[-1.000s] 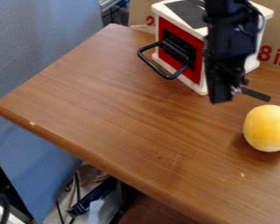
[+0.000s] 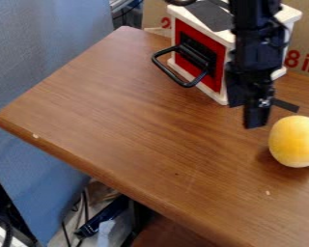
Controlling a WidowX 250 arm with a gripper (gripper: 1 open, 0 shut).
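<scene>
My dark gripper [image 2: 258,103] hangs at the right of the view, in front of a white and red toy appliance [image 2: 199,68] with a black loop handle on its front. The fingertips are blurred and low, just above and left of a round yellow object [image 2: 295,142] on the wooden table [image 2: 119,125]. I cannot tell whether the fingers are open or shut.
A cardboard box [image 2: 299,58] stands behind the appliance. The left and middle of the table are clear. A blue partition [image 2: 42,68] borders the table on the left, with bags and cables on the floor below.
From a second ago, my gripper has moved down and to the right, toward the yellow object. The objects on the table look unmoved.
</scene>
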